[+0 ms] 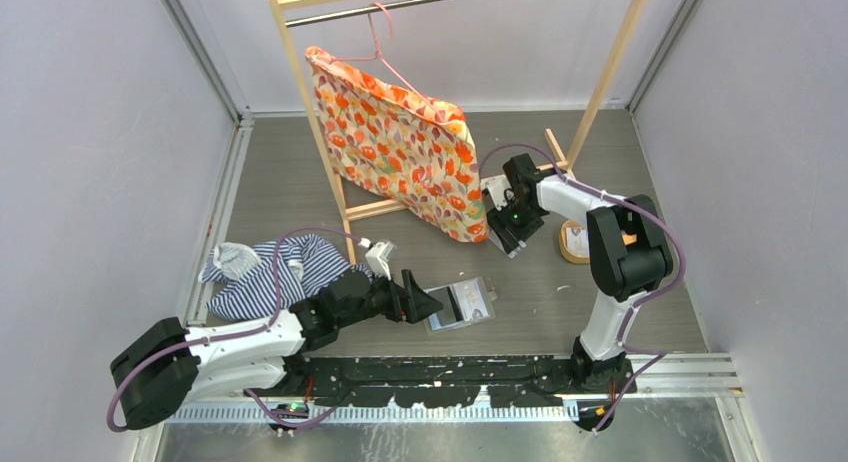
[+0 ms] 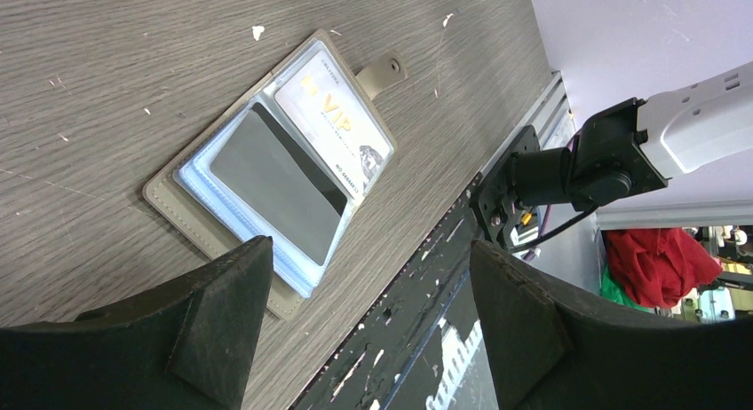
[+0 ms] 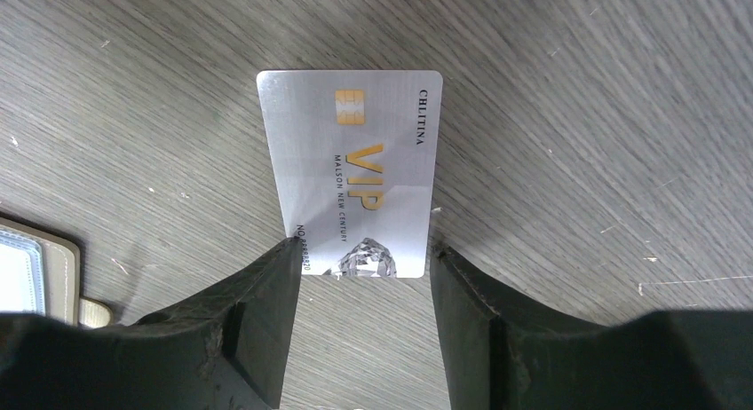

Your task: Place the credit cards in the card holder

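Note:
A silver VIP card (image 3: pixel 360 161) lies between the fingers of my right gripper in the right wrist view. The left fingertip overlaps its lower left corner; a thin gap shows at the right edge, so the fingers are part open around its near end. From above, the card (image 1: pixel 511 248) shows just below the right gripper. An unfolded tan card holder (image 2: pixel 182 216) rests on the floor, with a white VIP card (image 2: pixel 311 99) in one clear pocket and a dark grey panel (image 2: pixel 275 193) in the other half. Open and empty, my left gripper hovers beside the holder.
A patterned orange cloth (image 1: pixel 400 142) hangs from a wooden rack, close to the left of the right gripper. Striped cloth (image 1: pixel 255 292) lies beside the left arm. A tan rectangular tray with cards in it sits under the right arm. Floor between card and holder is bare.

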